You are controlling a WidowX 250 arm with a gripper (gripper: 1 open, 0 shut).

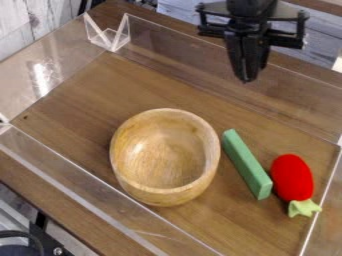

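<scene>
My gripper (247, 62) hangs high at the top centre-right of the camera view, dark and pointing down, shut with nothing visible between its fingers. Below it lie a wooden bowl (164, 157) at centre, a green bar (246, 163) just right of the bowl, and a red oval object (293, 178) with a pale green leafy end at the lower right.
The wooden tray floor (87, 110) is clear to the left and behind the objects. Clear walls edge the tray, and a small clear bracket (110, 32) stands at the back left.
</scene>
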